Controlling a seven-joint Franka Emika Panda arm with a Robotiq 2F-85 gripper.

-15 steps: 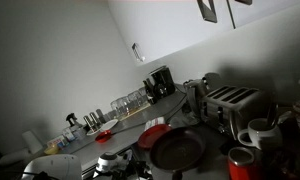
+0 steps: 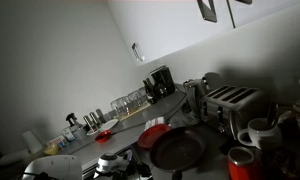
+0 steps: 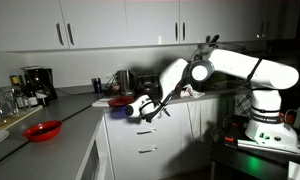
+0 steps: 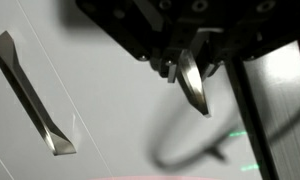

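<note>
In the wrist view, my gripper points down toward a pale drawer front, with a metal drawer handle (image 4: 194, 88) showing between its fingers. How far its fingers stand apart is unclear, and nothing shows held. Another metal handle (image 4: 35, 95) lies to the left in that view, apart from the fingers. Exterior view 2 has the arm (image 3: 205, 72) reaching from the right to the white drawers (image 3: 120, 150) below the counter. There the gripper end is small and blurred, near the upper drawer fronts.
A dark pan (image 2: 177, 148) and a red plate (image 2: 153, 134) are on the counter, with a toaster (image 2: 233, 105) behind. A red can (image 2: 242, 163) and a white mug (image 2: 261, 133) stand at the right. A red bowl (image 3: 42, 130) rests on the left counter.
</note>
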